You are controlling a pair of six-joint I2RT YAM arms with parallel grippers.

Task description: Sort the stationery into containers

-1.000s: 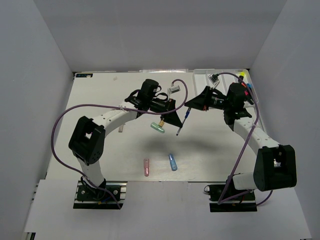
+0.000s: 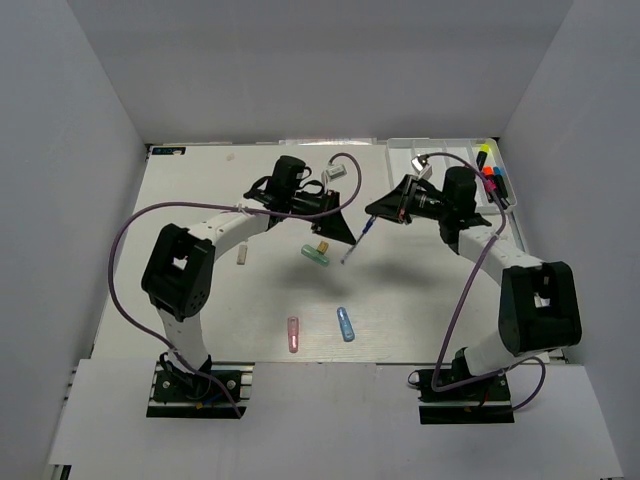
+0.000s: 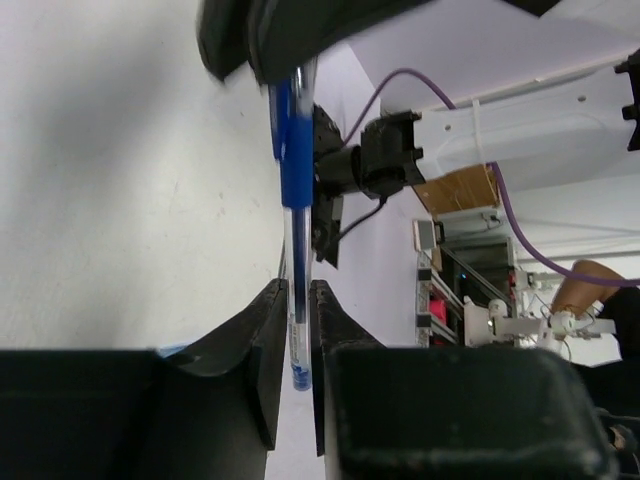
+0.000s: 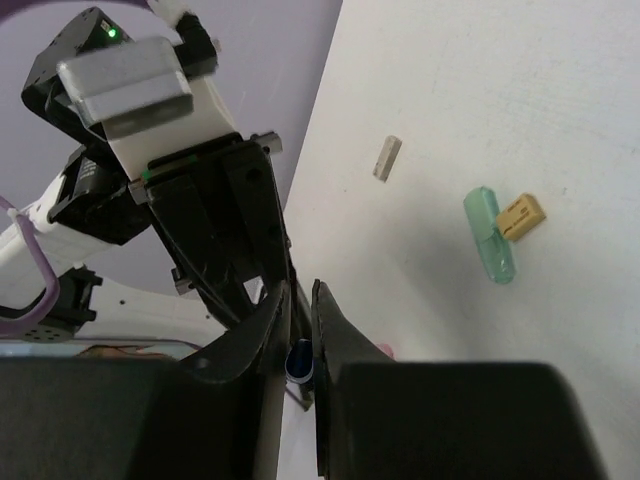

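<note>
A blue pen with a clear barrel (image 2: 358,240) hangs tilted over the table middle, with my right gripper (image 2: 374,208) shut on its upper end. My left gripper (image 2: 342,236) is just left of it; in the left wrist view the pen stands upright at the fingertips, and whether they touch it cannot be told. On the table lie a green item (image 2: 314,256), a small tan block (image 2: 323,246), a pink item (image 2: 293,334), a blue item (image 2: 345,323) and a grey bar (image 2: 241,254).
A white compartment tray (image 2: 400,147) at the back right holds several coloured items. The table's left part (image 2: 170,190) and front are mostly clear.
My right gripper and the pen have moved a little left, and the right arm has shifted slightly toward the back. The left arm has shifted slightly left.
</note>
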